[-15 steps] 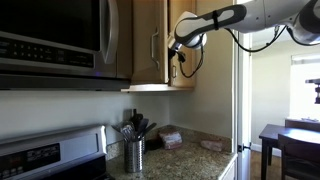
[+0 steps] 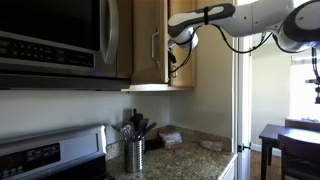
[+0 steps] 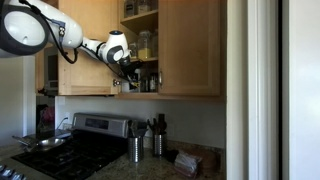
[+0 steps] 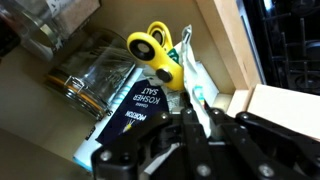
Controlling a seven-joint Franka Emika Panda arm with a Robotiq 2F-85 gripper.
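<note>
My gripper reaches into an open upper cabinet (image 3: 145, 22). In the wrist view it is shut on a thin white packet with teal marks (image 4: 198, 85), which sticks out beyond the fingers. Held along with it is a yellow-handled tool (image 4: 158, 45) with dark round ends. A dark blue Morton kosher salt box (image 4: 140, 112) is to the left of the fingers. In exterior view 1 the cabinet door (image 2: 146, 42) hides most of the gripper, and the packet cannot be made out there.
Glass jars (image 3: 146, 45) stand on the cabinet shelf, and a clear container (image 4: 92, 75) is beside the salt box. Below, the counter (image 2: 195, 160) carries a utensil holder (image 2: 134, 155) and a wrapped package (image 2: 172, 140). A stove (image 3: 75, 150) is alongside.
The arm's wrist has shifted a little left, toward the cabinet opening, and its hanging cable has moved with it. The counter items have stayed in place.
</note>
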